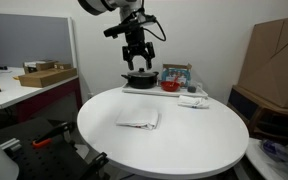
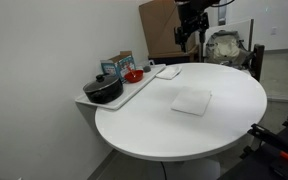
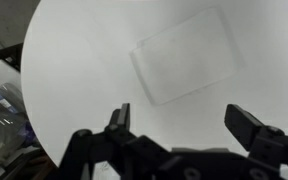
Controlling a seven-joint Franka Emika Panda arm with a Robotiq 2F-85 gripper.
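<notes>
A folded white cloth point(image 1: 138, 118) lies flat near the middle of the round white table. It shows as a pale rectangle point(image 3: 187, 55) in the wrist view. High above the table, my gripper point(image 1: 141, 67) points downward, its two fingers point(image 3: 121, 117) spread wide with nothing between them. In the second exterior view the gripper point(image 2: 192, 42) hangs in the air toward the far side, well clear of the tabletop. A second white cloth point(image 1: 194, 102) rests farther back on the right.
A lidded black pot point(image 2: 105, 88), a red bowl point(image 2: 134, 76) and a box point(image 2: 131, 62) stand on a white shelf point(image 2: 86, 99) along the table's edge. The table's right side point(image 1: 209, 130) is bare toward the front. Cardboard boxes point(image 1: 46, 76) sit off to the left.
</notes>
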